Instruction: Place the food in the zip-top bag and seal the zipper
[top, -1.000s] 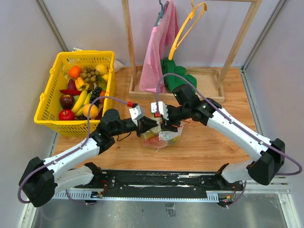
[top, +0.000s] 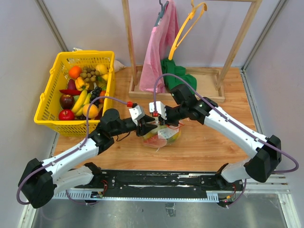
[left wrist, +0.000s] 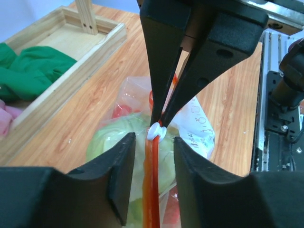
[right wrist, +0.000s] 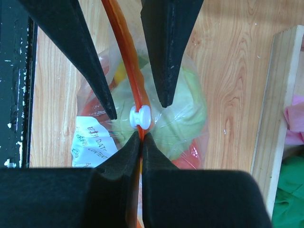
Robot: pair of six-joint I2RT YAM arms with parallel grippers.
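Note:
The zip top bag (top: 160, 137), holding green and red food with a white label, lies on the wood under both grippers. Its orange zipper (left wrist: 151, 190) carries a white slider (right wrist: 140, 117). My left gripper stands open around the zipper at the slider, its fingers apart on either side. My right gripper is shut on the zipper line just past the slider; in the left wrist view its tips meet right by the slider. It pinches the thin zipper.
A yellow basket of fruit (top: 45, 102) stands at the left. A wooden rack (top: 216, 95) with pink and green cloths is at the back. Bare wood (top: 218, 147) lies to the right.
My right gripper has shifted slightly left toward my left gripper since a second ago. The fingers of my left gripper have parted slightly.

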